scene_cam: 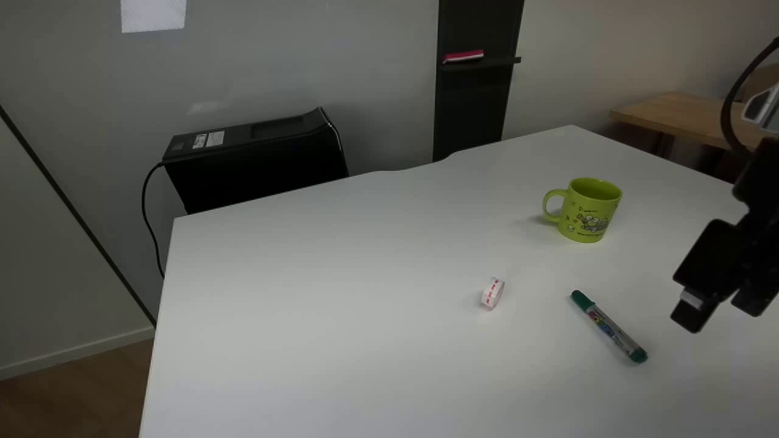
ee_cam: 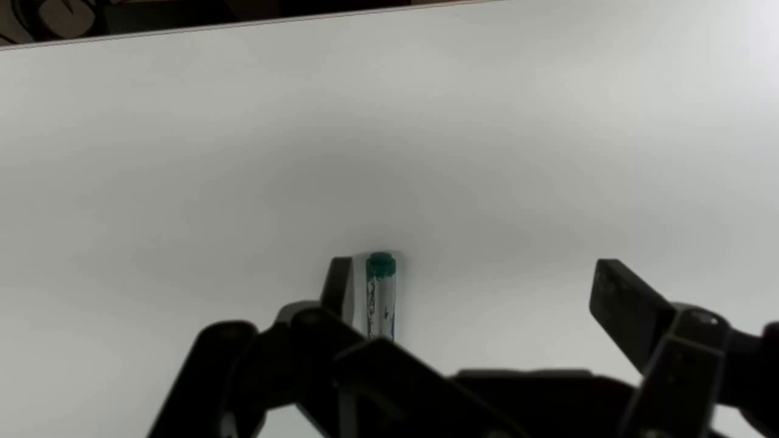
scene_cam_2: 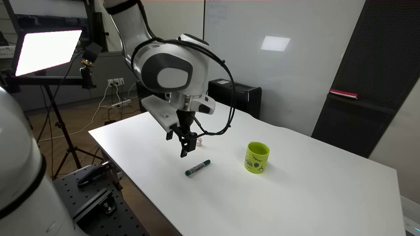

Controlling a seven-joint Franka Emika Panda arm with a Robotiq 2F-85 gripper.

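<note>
A green-capped marker [scene_cam: 608,326] lies on the white table. In the wrist view, one green end of the marker [ee_cam: 380,295] shows just inside the left finger, its other end hidden behind the gripper's body. My gripper is open, fingers wide apart and nothing held. Exterior view 2 has the gripper [scene_cam_2: 177,145] hanging above the table, a little up and left of the marker [scene_cam_2: 198,167]. A yellow-green mug [scene_cam: 588,210] stands upright with its handle to the left. Between mug and near edge, a small white-and-red tape roll [scene_cam: 493,293] stands on its rim.
In exterior view 2 the arm partly hides the tape roll [scene_cam_2: 199,141]. A black box-shaped unit [scene_cam: 255,157] stands behind the table's far edge. The table [scene_cam: 314,314] is bare on its left side in exterior view 1.
</note>
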